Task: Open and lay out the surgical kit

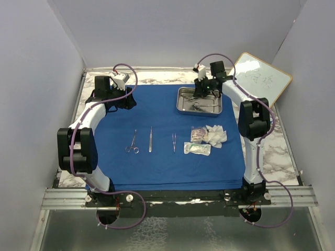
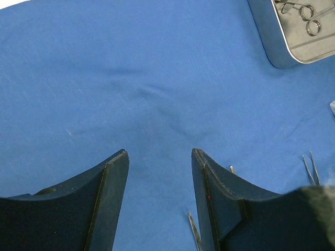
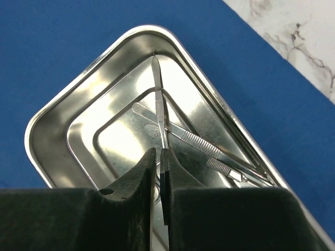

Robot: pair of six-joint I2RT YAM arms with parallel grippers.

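The steel tray (image 1: 186, 111) sits at the back right of the blue cloth. My right gripper is down at the tray, its fingers close together over the near end of a slim steel instrument (image 3: 158, 99). Whether they grip it cannot be told. Two more ridged-handle instruments (image 3: 201, 144) lie crossed under it. Laid out on the cloth are scissor-like forceps (image 1: 134, 142), a scalpel (image 1: 151, 140) and tweezers (image 1: 174, 142). Over bare cloth at the left, my left gripper is open and empty.
A small clear packet (image 1: 198, 134), white gloves (image 1: 215, 136) and a sealed white packet (image 1: 197, 148) lie in front of the tray. A whiteboard (image 1: 260, 78) lies at the back right. The cloth's left and front parts are free.
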